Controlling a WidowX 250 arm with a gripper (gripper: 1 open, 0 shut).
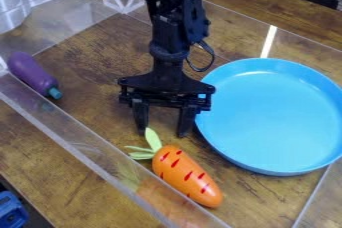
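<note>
My black gripper [163,118] hangs low at the centre, its fingers apart and pointing down just beyond the leafy end of an orange toy carrot [186,175]. The carrot lies toward the front with red marks on its body. Whether anything is between the fingertips is hard to see, but no held object shows. A blue round plate [267,112] lies right beside the gripper.
A purple toy [32,72] lies at the left. Clear plastic walls edge the wooden surface [80,147], and a blue object [8,212] sits outside at bottom left. The wood behind the gripper is clear.
</note>
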